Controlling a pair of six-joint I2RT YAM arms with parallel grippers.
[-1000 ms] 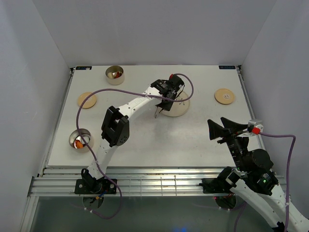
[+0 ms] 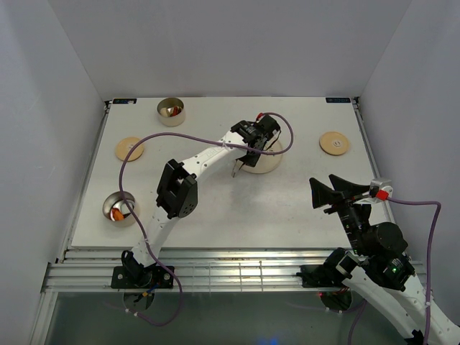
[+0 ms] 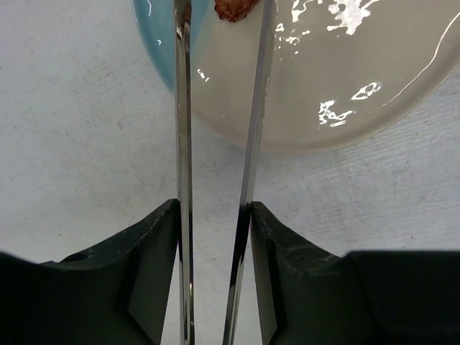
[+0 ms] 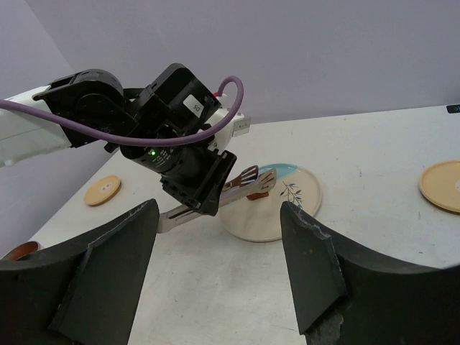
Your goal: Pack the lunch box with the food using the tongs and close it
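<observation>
My left gripper is shut on the metal tongs (image 3: 183, 136), whose two arms run side by side past its fingers. The tong tips reach over the round plate (image 4: 251, 231), cream with a light blue edge. A brown piece of food (image 3: 233, 8) shows between the tong arms at the top of the left wrist view; whether the tips grip it cannot be told. From above, the left arm covers part of the plate. My right gripper (image 2: 321, 192) stands at the front right, its fingers apart and nothing between them.
A metal pot (image 2: 106, 209) with orange and white contents stands at the front left, and a beige pot (image 2: 162, 118) at the back left. Round wooden discs lie left (image 2: 129, 149) and right (image 2: 334, 143). The front middle of the table is clear.
The left arm has shifted slightly to the right over the plate, with the tongs. The right arm looks unmoved.
</observation>
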